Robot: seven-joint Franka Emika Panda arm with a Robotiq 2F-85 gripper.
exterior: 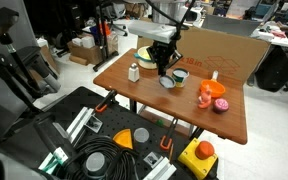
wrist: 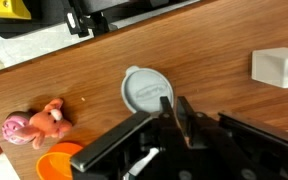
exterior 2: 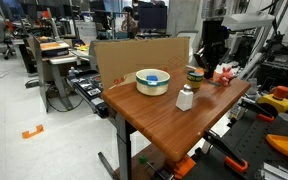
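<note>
A round pale grey lid [exterior: 166, 83] hangs from my gripper [exterior: 163, 71], tilted, over the wooden table. In the wrist view the lid [wrist: 147, 90] shows its broad face and a small tab, beside the tips of my gripper, which is shut on its edge. Just right of it in exterior view 1 stands a green and yellow cup [exterior: 180, 77]. The same cup [exterior 2: 195, 75] is partly seen in exterior view 2. Whether lid and cup touch, I cannot tell.
A white square bottle [exterior: 133, 73] stands to the left, with a white bowl [exterior 2: 152, 88] behind. On the right are an orange bowl [exterior: 216, 89], an orange toy [exterior: 205, 98] and a pink round thing [exterior: 221, 104]. A cardboard panel [exterior: 222, 57] borders the back.
</note>
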